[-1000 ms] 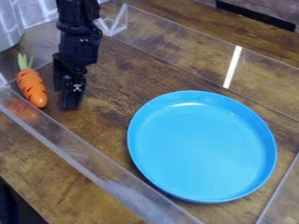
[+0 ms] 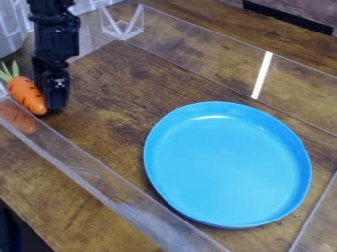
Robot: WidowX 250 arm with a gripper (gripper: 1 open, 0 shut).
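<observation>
An orange carrot (image 2: 27, 94) with green leaves lies at the left, along the clear side wall. The black gripper (image 2: 50, 85) is lowered right at the carrot, its near finger beside the carrot's right side; the other finger is largely hidden, and how far the fingers stand apart is unclear. A round blue plate (image 2: 227, 162) sits on the wooden surface at the right.
Clear low walls (image 2: 105, 192) border the wooden area. A white object (image 2: 11, 25) is at the upper left corner. The middle of the surface, between carrot and plate, is clear.
The gripper has moved left from beside the carrot onto it, and the carrot appears shifted slightly left.
</observation>
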